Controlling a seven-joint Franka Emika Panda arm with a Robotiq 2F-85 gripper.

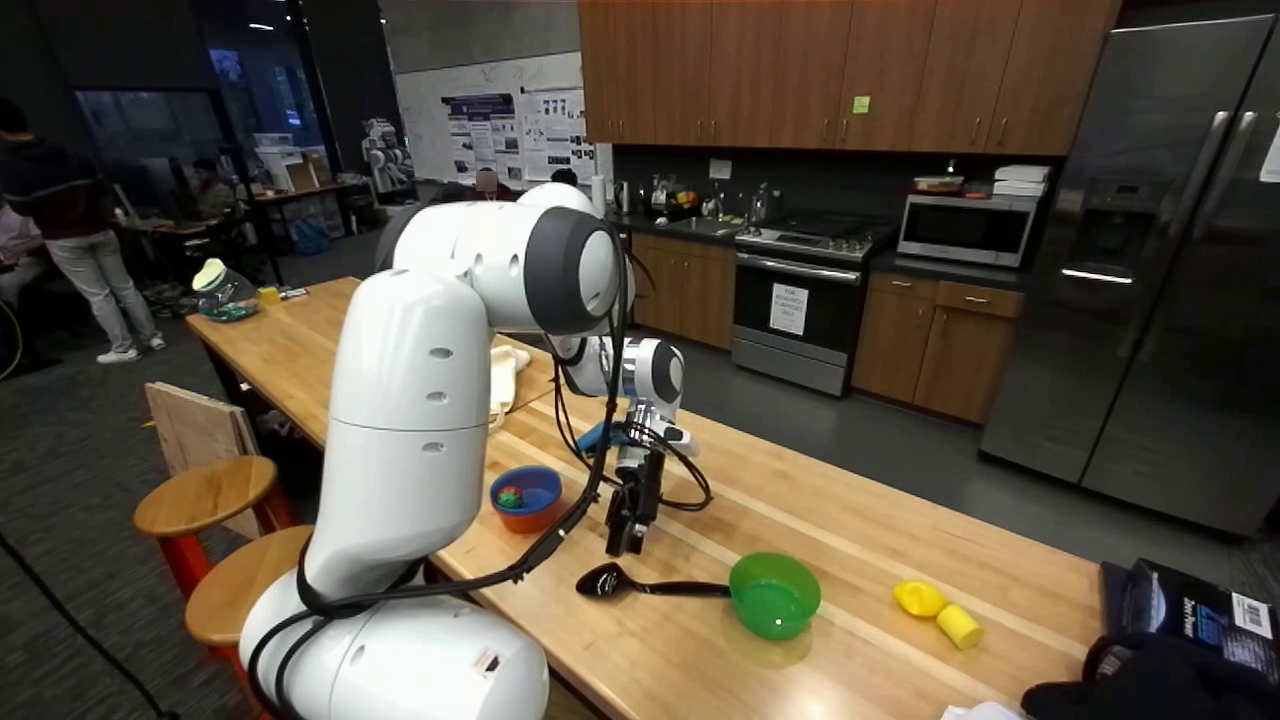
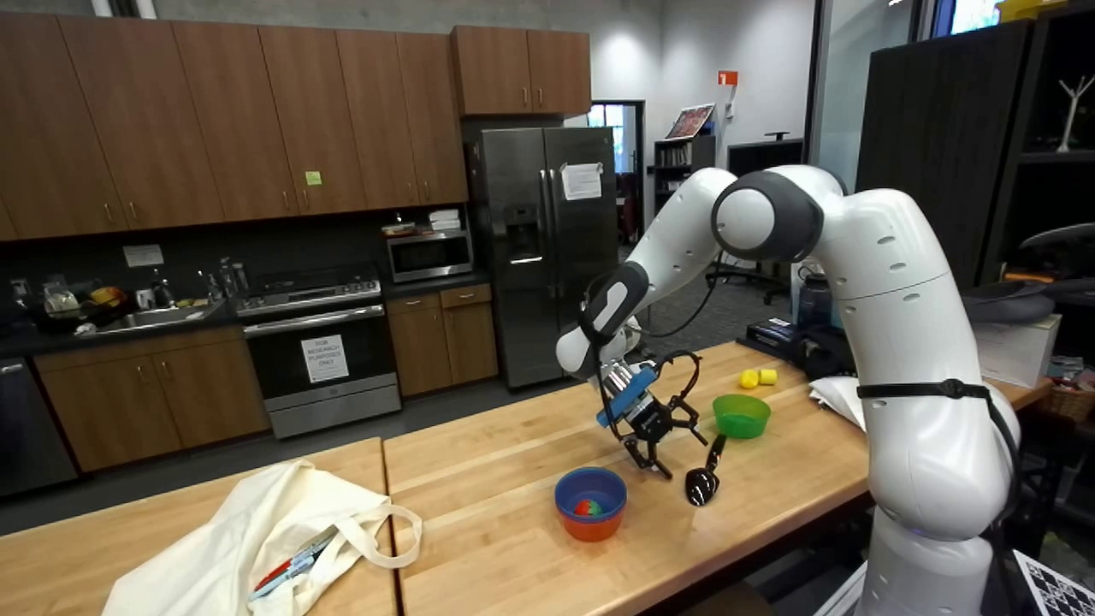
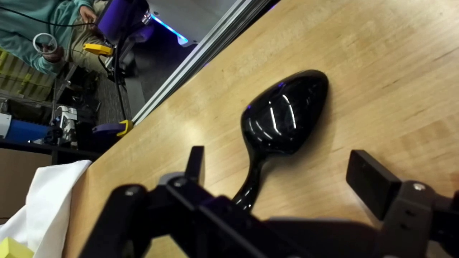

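Note:
A black spoon [image 1: 606, 582] lies on the wooden table, its handle reaching to the green bowl [image 1: 775, 596]. In the wrist view the spoon's glossy bowl [image 3: 286, 114] shows beyond my fingers, and part of its handle is hidden behind the gripper. My gripper is open, its fingertips wide apart with nothing held between them. From the second exterior view, the gripper [image 2: 685, 452] hangs low over the table, beside the spoon [image 2: 702, 484] and apart from it. A blue bowl [image 2: 590, 491] sits in an orange one, with a red and green item [image 2: 587, 507] inside.
Two yellow objects [image 1: 938, 612] lie past the green bowl. A cream cloth bag [image 2: 257, 539] rests on the adjoining table. Dark items and a box [image 1: 1200, 624] occupy the far right end. Bare tabletop lies between the gripper and the kitchen-side edge.

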